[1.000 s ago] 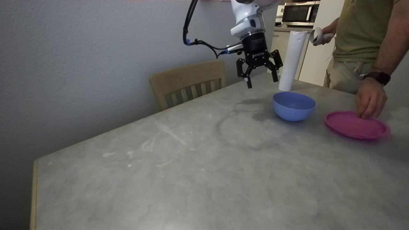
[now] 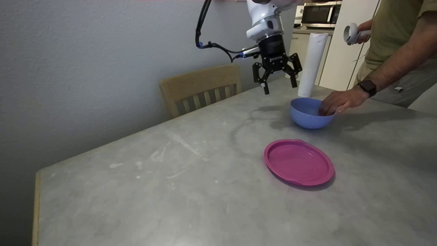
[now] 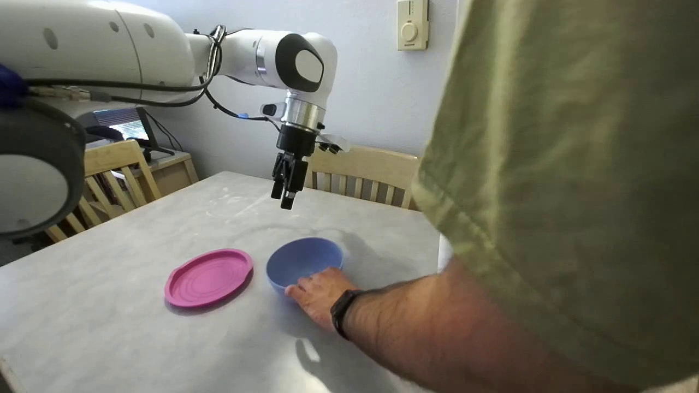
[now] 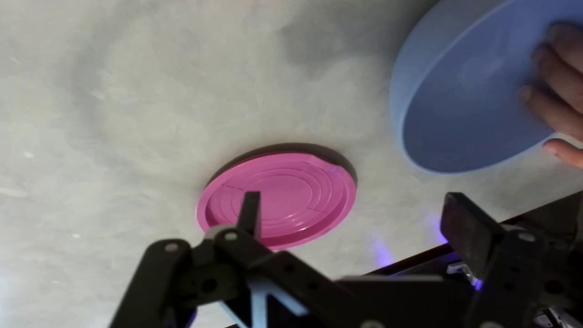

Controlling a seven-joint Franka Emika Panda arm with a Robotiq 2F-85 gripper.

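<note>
A blue bowl [image 2: 308, 119] rests upright on the table, with a person's hand [image 2: 343, 101] reaching over its rim and fingers inside. Nearer the front lies a round pink plate [image 2: 299, 163], flat on the tabletop and apart from the bowl. My gripper [image 2: 280, 90] hangs above the table, behind and to the left of the bowl in exterior view 1. Its fingers are spread wide and nothing is between them. In the wrist view the plate [image 4: 284, 191] shows low in the middle, partly covered by one finger, and the bowl [image 4: 470, 109] is cut off at the upper right.
A white paper roll [image 2: 313, 65] stands by the table's far edge. The person's arm [image 3: 406, 321] crosses the table's right side in exterior view 2. Wooden chairs [image 2: 200, 88] line the edge. The left of the table [image 2: 123, 192] is bare.
The pink plate has moved from the right of the bowl to in front of it. The person's hand has left the plate and reached into the bowl. My arm looks unmoved.
</note>
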